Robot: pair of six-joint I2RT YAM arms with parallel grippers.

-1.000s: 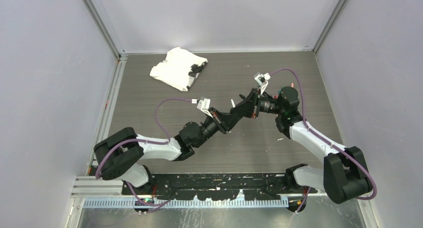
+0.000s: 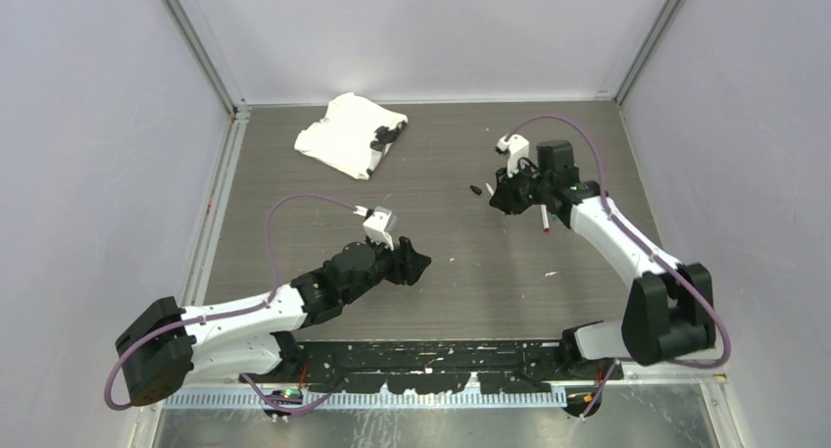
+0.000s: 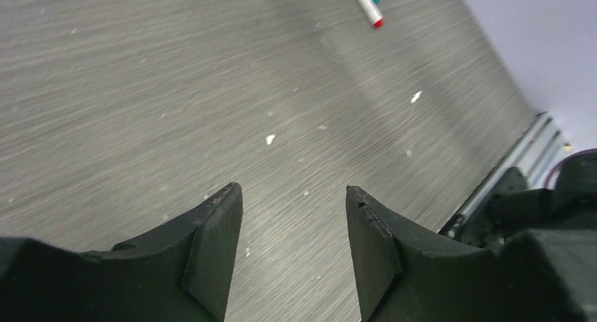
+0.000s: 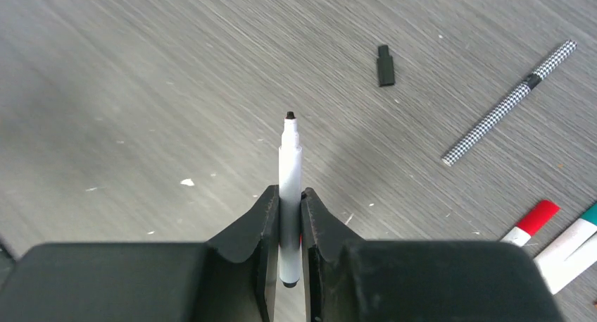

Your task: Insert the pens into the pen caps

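Observation:
Between the fingers of my right gripper is a white pen (image 4: 289, 174), its dark tip bare and pointing away from the gripper. A black cap (image 4: 386, 67) lies loose on the table ahead of that tip, apart from the pen. At the right of the right wrist view lie a red-capped pen (image 4: 533, 222), a teal-ended pen (image 4: 574, 244) and a checkered pen (image 4: 493, 118). My left gripper is open and empty, over bare table. From above, the right gripper (image 2: 502, 195) stands beside the cap (image 2: 476, 190).
A white cloth (image 2: 343, 134) with dark patches lies at the back left of the table. Bare tabletop (image 2: 461, 291) stretches between the arms and in front. Walls close in the left, right and back sides.
A second ago the two grippers were together around the pen. Since then my left gripper has moved left, and the right has moved right and back.

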